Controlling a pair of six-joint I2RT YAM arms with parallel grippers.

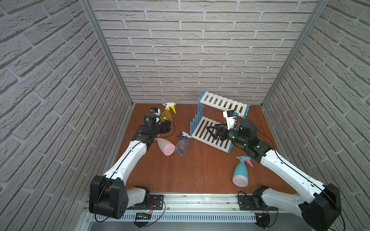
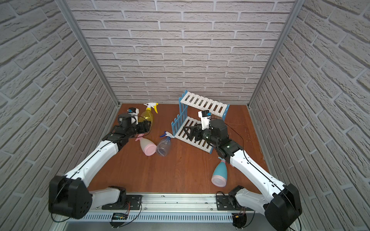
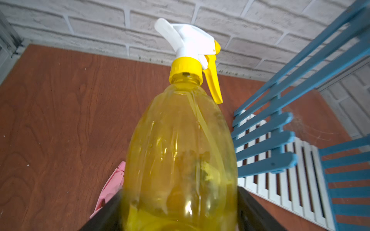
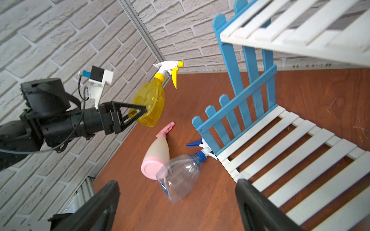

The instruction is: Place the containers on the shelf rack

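My left gripper is shut on a yellow spray bottle with a white and yellow trigger, holding it upright above the table, left of the shelf; it fills the middle of the left wrist view (image 3: 181,154). The two-tier shelf has white slats (image 1: 215,136) and blue sides (image 4: 231,111), with nothing standing on it. My right gripper (image 1: 215,130) is open in front of the shelf, nothing between its fingers. I see no watering can apart from these spray bottles.
A pink spray bottle (image 1: 165,146) and a clear one with blue trigger (image 1: 182,147) lie at the left middle of the table (image 1: 200,173). A teal bottle (image 1: 240,173) lies at the front right. The front middle is clear.
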